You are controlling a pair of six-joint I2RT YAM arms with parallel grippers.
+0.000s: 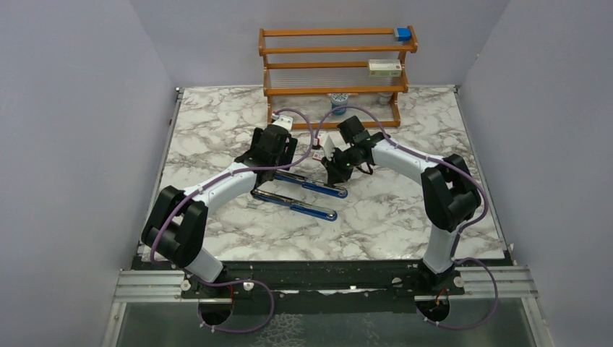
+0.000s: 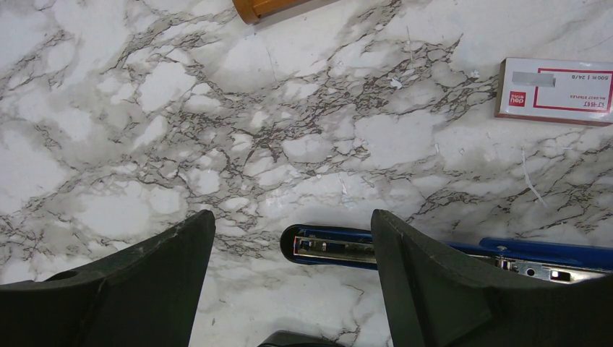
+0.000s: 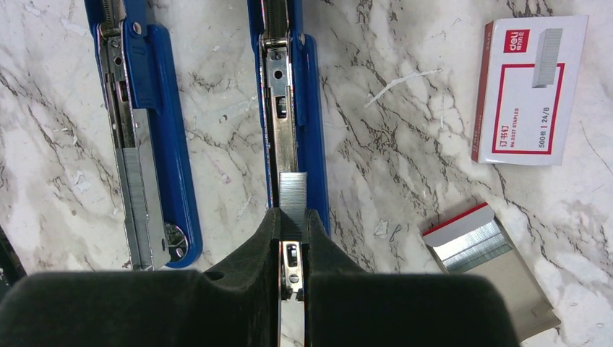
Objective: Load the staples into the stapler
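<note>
Two blue staplers lie opened out flat. The far stapler (image 3: 318,137) has its metal magazine (image 3: 284,137) exposed, and over that magazine my right gripper is shut on a strip of staples (image 3: 293,189). Whether the strip touches the channel I cannot tell. In the near stapler (image 3: 177,152) a row of staples shows in the magazine. My left gripper stands with its fingers well apart and nothing between them, above the cover end of the far stapler (image 2: 332,244).
A closed staple box (image 3: 531,90) with a staple strip pictured or lying on top stands behind the staplers. Beside it an opened box (image 3: 491,264) shows staples inside. A wooden rack (image 1: 340,90) is at the back. The table's front right is clear.
</note>
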